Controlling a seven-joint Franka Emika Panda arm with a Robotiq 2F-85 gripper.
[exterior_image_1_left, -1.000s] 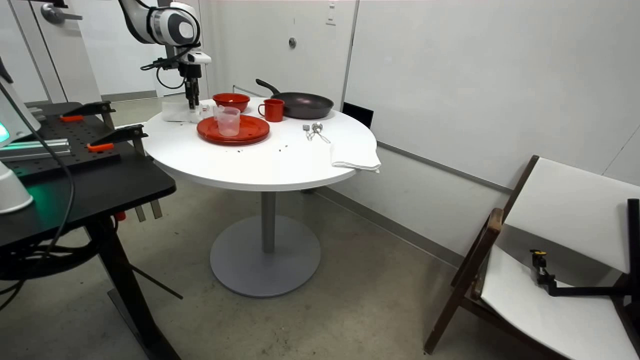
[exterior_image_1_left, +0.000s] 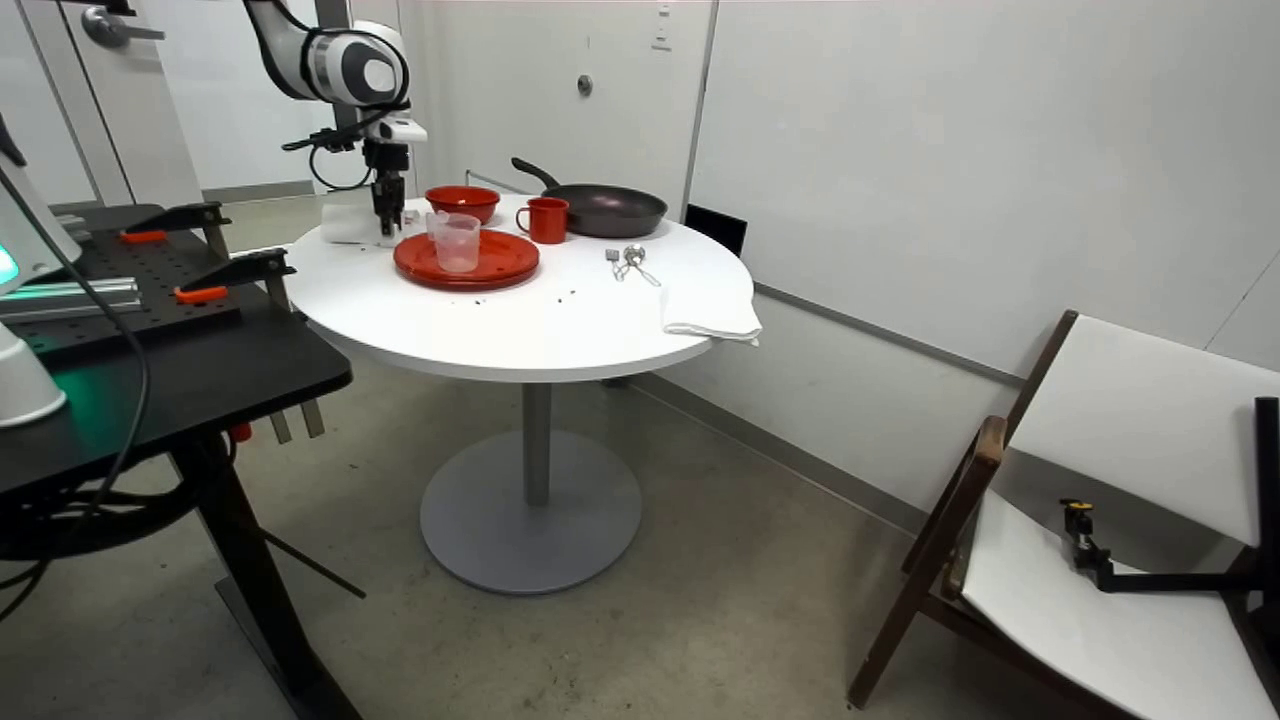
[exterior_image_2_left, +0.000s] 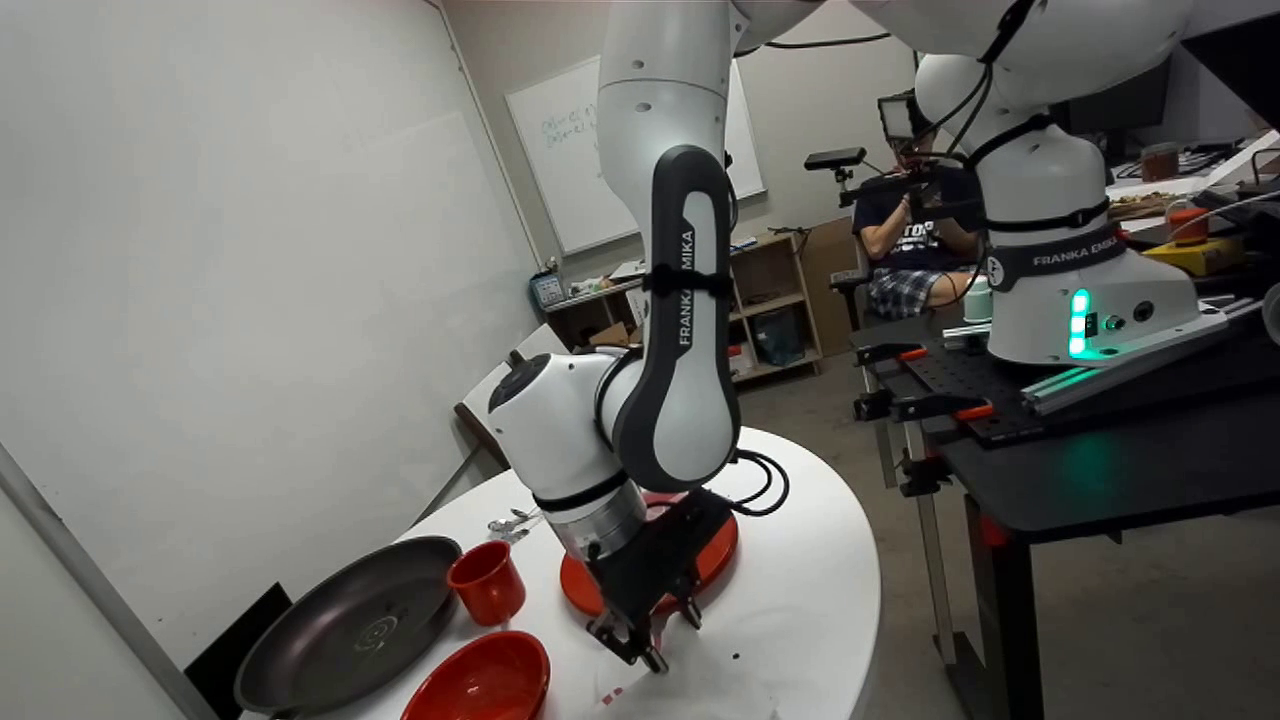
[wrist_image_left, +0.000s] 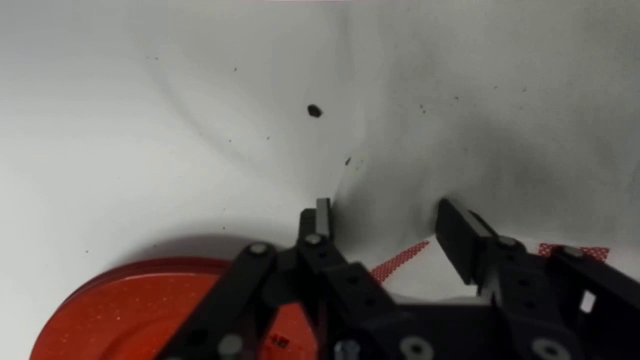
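Observation:
My gripper (exterior_image_1_left: 389, 228) points down at the left side of the round white table, low over a white cloth (exterior_image_1_left: 345, 226). In the wrist view its fingers (wrist_image_left: 323, 217) stand apart, with pale cloth and part of a red dotted stripe (wrist_image_left: 399, 261) showing between and beyond them. No object is visibly pinched. Whether the tips touch the cloth is hard to tell. From the other side, the gripper (exterior_image_2_left: 673, 641) is seen beside the red plates (exterior_image_2_left: 581, 586), its two tips separated.
A clear plastic cup (exterior_image_1_left: 457, 245) stands on the red plates (exterior_image_1_left: 513, 259). Close by are a red bowl (exterior_image_1_left: 463, 202), a red mug (exterior_image_1_left: 548, 221) and a dark pan (exterior_image_1_left: 612, 211). Utensils (exterior_image_1_left: 632, 257) and a folded white napkin (exterior_image_1_left: 710, 312) lie farther right. The table's front is mostly clear.
The gripper is lower than a second ago and slightly farther right in exterior view 1, closer to the cloth. The dishes have stayed in place.

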